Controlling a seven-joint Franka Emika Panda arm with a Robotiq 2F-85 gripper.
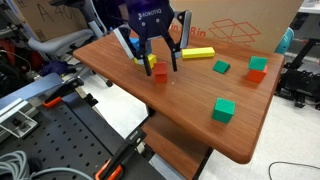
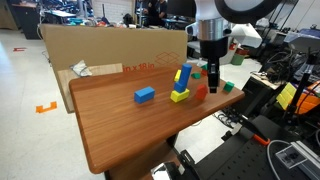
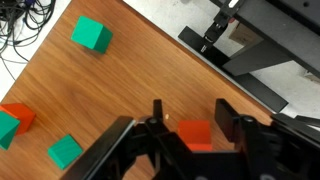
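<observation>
My gripper (image 1: 161, 68) is low over the table with its fingers part open, one on each side of a red block (image 1: 160, 76). The wrist view has the red block (image 3: 195, 132) at the bottom centre, just beyond the line between the two dark fingertips, and a gap shows on its left side. Whether either finger touches it, I cannot tell. From the other exterior side, the red block (image 2: 201, 91) rests on the wooden table (image 2: 110, 125) beneath my gripper.
Close by, a blue block (image 2: 184, 77) stands on a yellow one (image 2: 180, 96). Another blue block (image 2: 144, 94) lies apart. A long yellow block (image 1: 198, 51), two loose green blocks (image 1: 222, 109) and a green-on-red stack (image 1: 257, 69) occupy the other side.
</observation>
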